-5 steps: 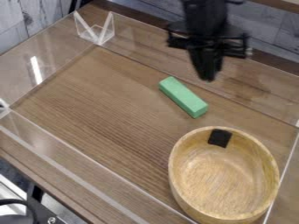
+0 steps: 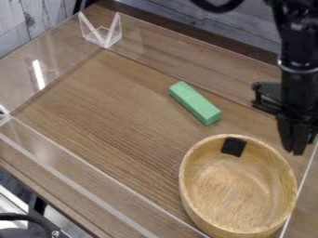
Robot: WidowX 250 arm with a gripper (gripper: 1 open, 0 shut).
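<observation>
A green block lies on the wooden table near the centre. A round beige bowl with a dark square patch on its rim sits at the bottom right. The black gripper hangs at the right edge, just above and right of the bowl's rim, its narrow tip pointing down. It looks shut, with nothing seen between its fingers.
A clear wire-like holder stands at the back left near the table edge. The left and middle of the table are bare except for the green block and the clear holder.
The arm has moved right and down, from over the back middle near the green block to the right edge beside the bowl. The block and bowl have not moved.
</observation>
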